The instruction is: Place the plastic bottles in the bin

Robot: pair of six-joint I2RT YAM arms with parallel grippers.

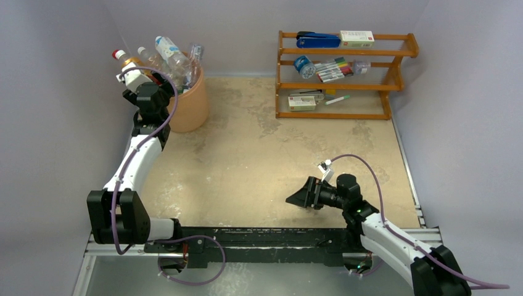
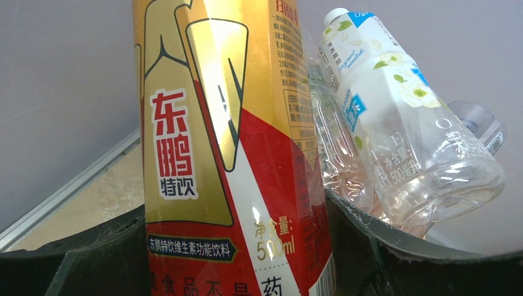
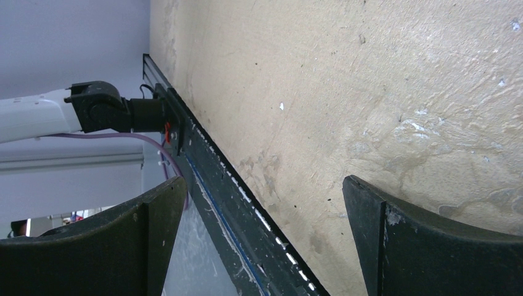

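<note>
The orange bin (image 1: 188,111) at the top left is crowded with plastic bottles, among them a white-labelled bottle (image 2: 407,123) and a clear bottle (image 1: 172,58). My left gripper (image 1: 148,86) is at the bin's mouth, with a gold-and-red drink bottle (image 2: 237,148) between its fingers; whether they grip it or are loosening cannot be told. My right gripper is open and empty, low over the table (image 1: 240,160) at the front right.
A wooden rack (image 1: 333,115) holding pens, boxes, a jar and a stapler stands at the back right. The middle of the table is clear. Walls close in the back and both sides.
</note>
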